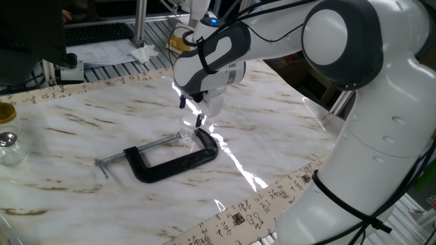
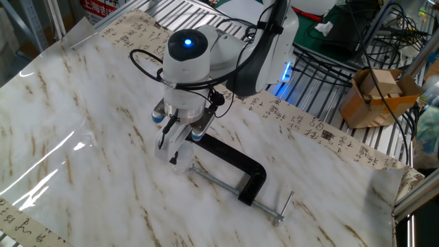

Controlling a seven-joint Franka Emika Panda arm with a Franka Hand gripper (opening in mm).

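A black C-clamp (image 1: 178, 167) with a metal screw rod (image 1: 158, 145) and cross handle lies flat on the marbled table; the clamp frame (image 2: 236, 159) shows in the second view too. At one end of the clamp is a small clear, see-through thing (image 1: 187, 132), its exact shape hard to make out; the clear thing (image 2: 180, 159) appears beside the rod's end. Just over it hangs my gripper (image 1: 191, 113), its two dark fingertips spread apart. The gripper (image 2: 169, 152) is open, with no held object showing between its fingers.
Glass jars (image 1: 9, 146) stand at the left table edge in the first view. A cardboard box (image 2: 378, 99) sits off the table, behind its edge. Much of the marbled tabletop (image 2: 89, 158) is bare.
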